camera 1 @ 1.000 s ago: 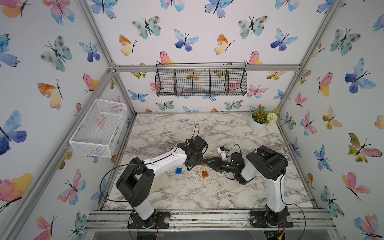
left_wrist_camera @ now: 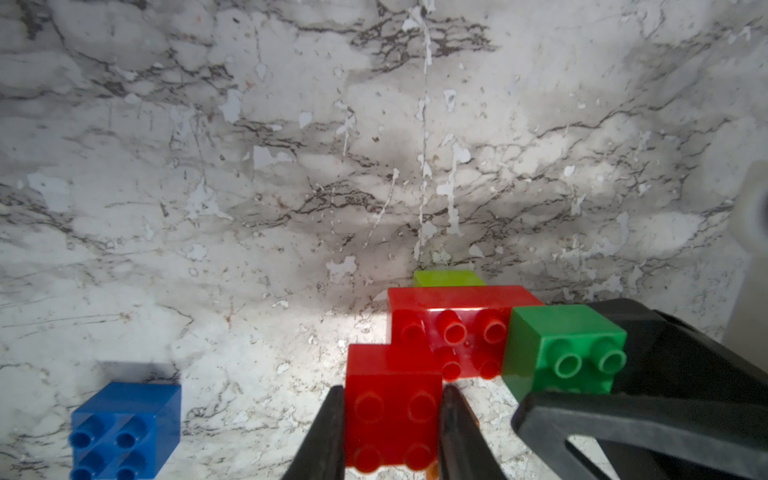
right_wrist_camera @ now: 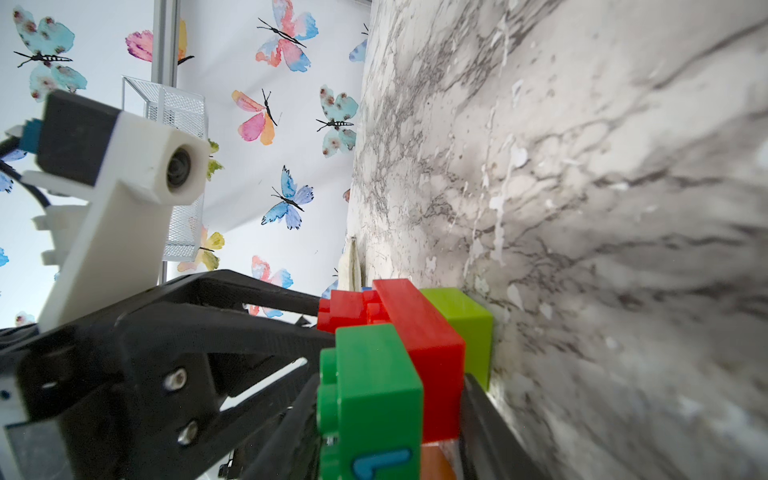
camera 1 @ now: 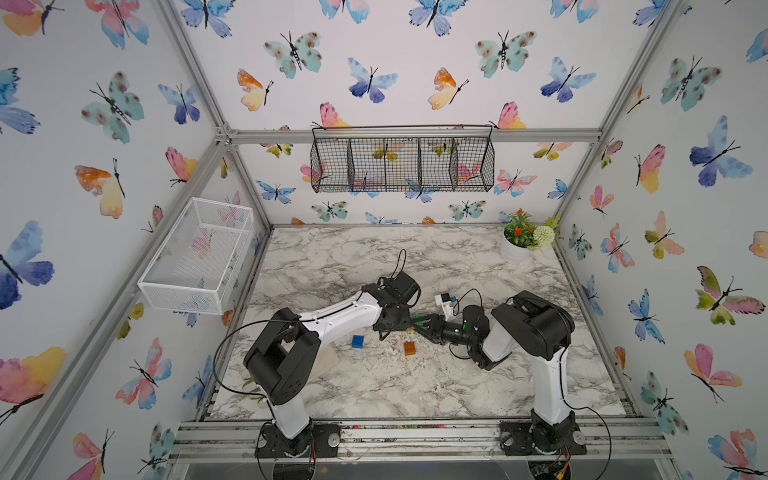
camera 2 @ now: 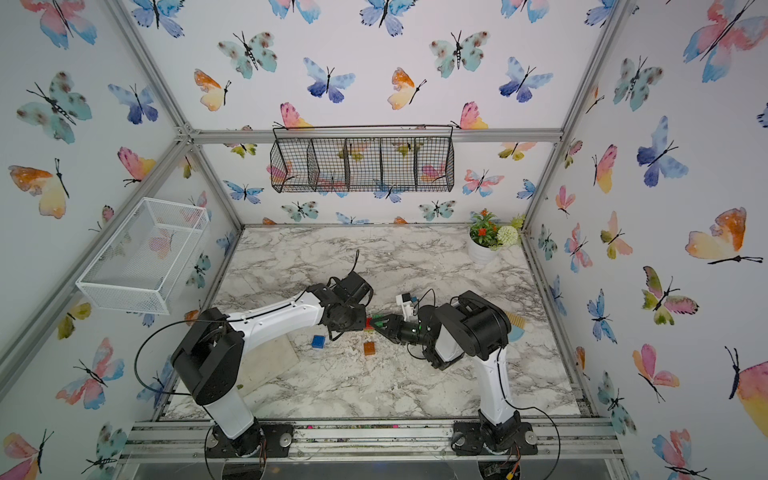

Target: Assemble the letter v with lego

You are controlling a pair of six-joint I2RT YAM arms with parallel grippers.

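A small red brick [left_wrist_camera: 392, 400] is pinched in my left gripper, studs facing the camera. It overlaps the left end of a longer red brick [left_wrist_camera: 456, 308] in the left wrist view; in the right wrist view this smaller red brick [right_wrist_camera: 346, 310] sits at the longer one's studded side. Whether they are joined I cannot tell. A green brick [right_wrist_camera: 380, 392] stands on the longer red brick's other end, with a lime brick [right_wrist_camera: 468, 328] beneath. My right gripper is shut on this brick stack.
A blue brick [left_wrist_camera: 132, 424] lies loose to the left on the marble table. An orange brick [camera 1: 409, 348] lies in front of the grippers. Behind, toward the plant pot [camera 1: 516, 248], the tabletop is free.
The right arm has stayed still.
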